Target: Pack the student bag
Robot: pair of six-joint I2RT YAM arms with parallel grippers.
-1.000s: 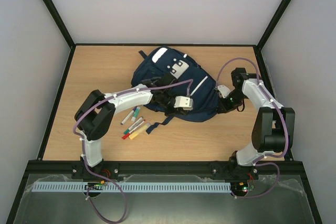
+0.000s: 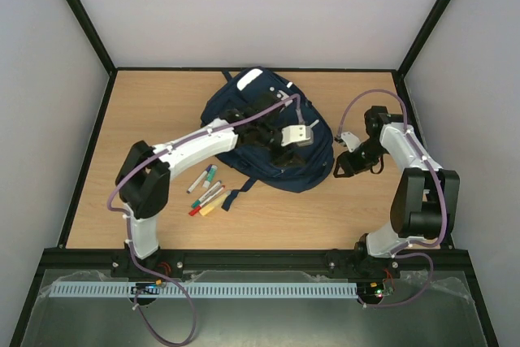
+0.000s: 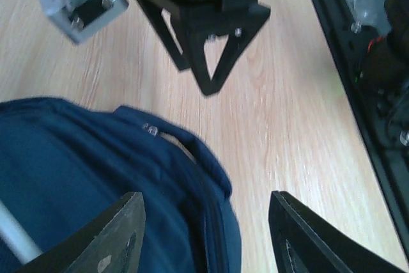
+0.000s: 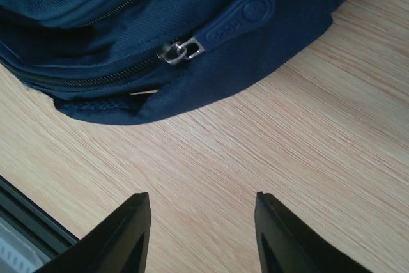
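Note:
The navy student bag (image 2: 276,178) lies on the table, its lower part under my left arm. My left gripper (image 2: 286,160) is over the bag's lower middle. Its fingers stand apart in the left wrist view, with the dark bag edge (image 3: 214,222) beyond the gap and no clear grip on it. Just off the bag's right edge, my right gripper (image 2: 340,170) is open above bare wood. The right wrist view shows the zipper pull (image 4: 182,50) ahead of its empty fingers. Several markers (image 2: 213,191) lie left of the bag.
A dark strap (image 2: 237,193) trails from the bag's lower left toward the markers. Wood is clear in front of the bag and at the far left. A black rail (image 2: 260,256) borders the front edge.
About a second ago the right gripper was at the bag's edge. The bag has shifted slightly.

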